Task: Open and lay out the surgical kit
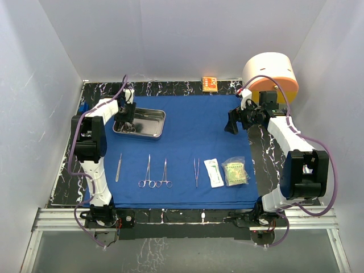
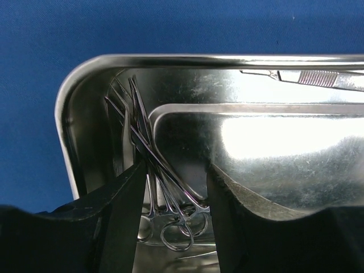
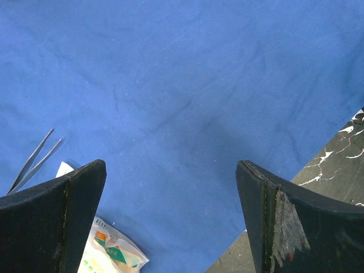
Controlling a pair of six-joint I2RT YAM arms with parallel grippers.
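Note:
A steel tray sits at the upper left of the blue cloth. My left gripper is part open over its left end, where several scissor-like instruments lie crossed; I see nothing held. A flat steel instrument lies along the far side. On the cloth stand laid out a long slim instrument, two ringed instruments, tweezers, a white packet and a bagged green pack. My right gripper is open over bare cloth, holding nothing.
An orange packet lies on the back marble edge. A white-and-yellow rounded container stands at the back right, behind my right arm. The middle of the cloth between tray and right gripper is clear.

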